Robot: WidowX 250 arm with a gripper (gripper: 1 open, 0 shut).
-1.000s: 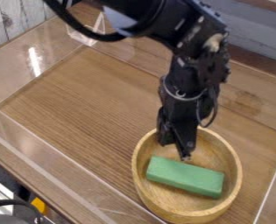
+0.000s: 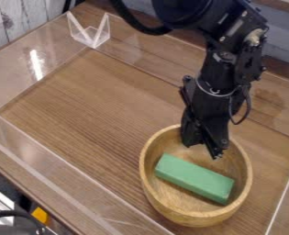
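A round wooden bowl (image 2: 155, 169) sits at the lower right of the table, holding a green rectangular block (image 2: 194, 180) that lies slanted across its bottom. My black gripper (image 2: 209, 143) hangs over the back part of the bowl, above and behind the block and apart from it. It looks shut, with nothing visible between its fingers, though the dark fingertips are hard to make out.
The wooden table (image 2: 73, 110) is largely clear to the left and behind. A clear plastic holder (image 2: 89, 35) stands at the back left. Raised transparent edging runs along the table's sides.
My gripper has risen slightly from its position about a second ago, away from the block. The block has shifted a little with the bowl over the last second.
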